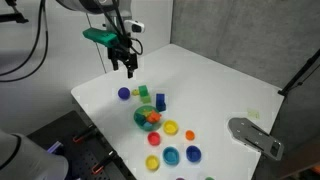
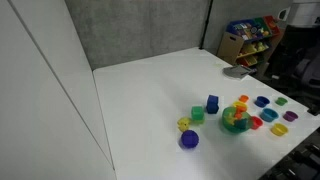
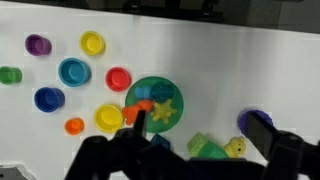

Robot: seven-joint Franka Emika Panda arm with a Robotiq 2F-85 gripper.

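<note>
My gripper (image 1: 121, 68) hangs high above the white table, fingers apart and nothing between them. In the wrist view its dark fingers (image 3: 265, 135) reach in from the bottom edge, spread wide. Below lies a green bowl (image 3: 176, 94) holding an orange, a blue and a yellow piece. Close to the bowl are a green block (image 3: 205, 148), a small yellow object (image 3: 235, 147) and a dark blue block (image 2: 213, 104). A round purple object (image 2: 189, 140) sits apart from them. My left finger partly covers the dark blue block in the wrist view.
Several small coloured cups, among them a red cup (image 3: 118, 79) and a light blue cup (image 3: 74, 72), are scattered on one side of the bowl. A grey metal tray (image 1: 256, 137) lies near the table edge. A shelf of bins (image 2: 248, 40) stands behind. Much of the table is bare.
</note>
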